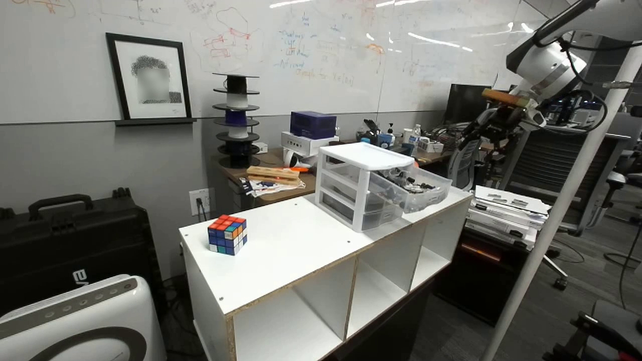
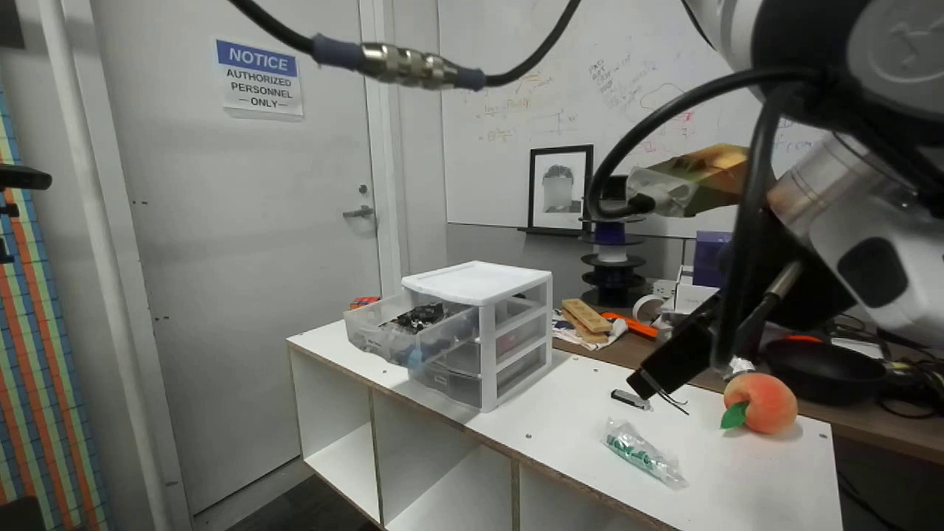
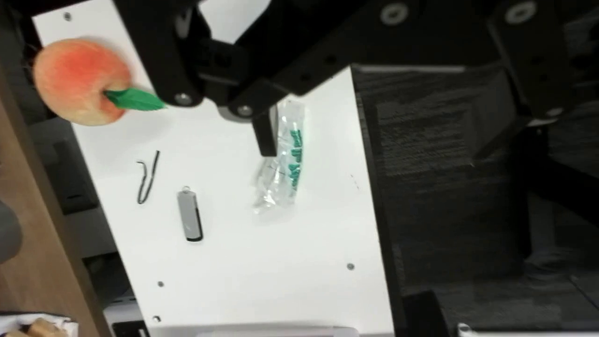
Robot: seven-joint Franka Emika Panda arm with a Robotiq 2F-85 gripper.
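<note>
My gripper is open above the white shelf top point(image 3: 236, 264), its fingers spread wide with nothing between them in the wrist view. Beneath one finger lies a clear plastic bag point(image 3: 295, 151) with small green parts inside, partly covered by that finger. A grey and black USB stick point(image 3: 189, 216) rests to the left of the bag, with a bent black wire point(image 3: 147, 182) beside it. Farther up and left sits an orange peach point(image 3: 80, 81) with a green leaf.
A white drawer unit point(image 2: 478, 285) stands on the shelf, its top clear drawer point(image 2: 373, 329) pulled out and filled with dark items. Past it sits a Rubik's cube point(image 1: 228, 234). A wooden desk point(image 3: 42, 236) adjoins the shelf; a white pole point(image 1: 556, 222) stands near the arm.
</note>
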